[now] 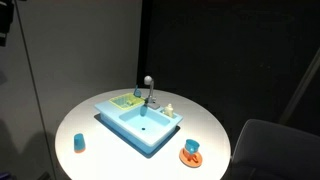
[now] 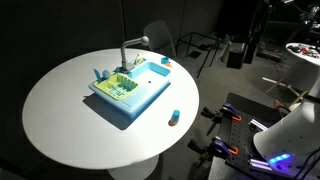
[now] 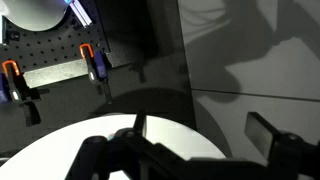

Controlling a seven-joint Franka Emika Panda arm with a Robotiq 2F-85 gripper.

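Observation:
In the wrist view my gripper is open, its dark fingers [image 3: 276, 142] wide apart with nothing between them. It is away from the table objects, with floor and the table's edge below. A light-blue toy sink [image 1: 118, 122] with a grey faucet [image 1: 149, 88] stands on the round white table. At one side of the sink sits a yellow-green rack [image 2: 118, 87]. One blue cup [image 2: 175, 116] stands alone on the table. Another blue cup [image 1: 192, 146] is with an orange plate [image 1: 191, 159] across the sink from it.
A small pale yellow item [image 1: 168, 110] is on the sink's rim. Bare white tabletop [image 2: 60, 110] spreads widely at the rack side. A dark chair [image 1: 270, 150] stands near the table, and the robot's base mount [image 3: 40, 60] shows in the wrist view.

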